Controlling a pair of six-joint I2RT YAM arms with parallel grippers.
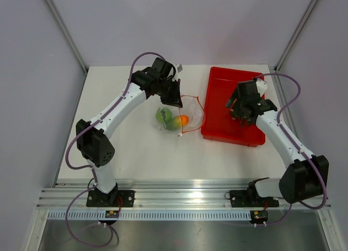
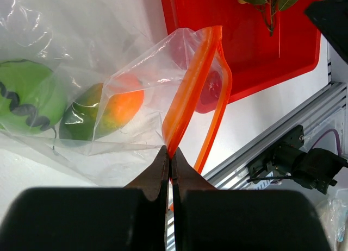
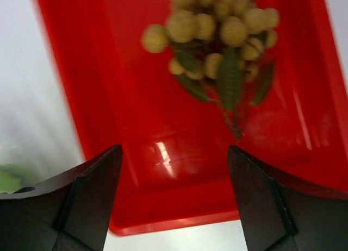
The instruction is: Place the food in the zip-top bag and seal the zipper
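Observation:
A clear zip top bag [image 2: 119, 153] with an orange zipper [image 2: 190, 88] lies on the table, its mouth facing the red tray. My left gripper is shut on the bag's zipper edge. Inside the bag are a striped green fruit [image 2: 30, 96] and a green-and-orange mango [image 2: 100, 112]. The longan bunch [image 3: 217, 42], several tan balls with green leaves, lies in the red tray [image 3: 157, 131]. Over that tray my right gripper is part open, nothing between its fingers, with the bunch ahead of it.
The red tray's raised wall stands close to the bag's mouth on the right. White table is bare to the left and in front. A metal rail [image 1: 179, 186] runs along the table's front edge.

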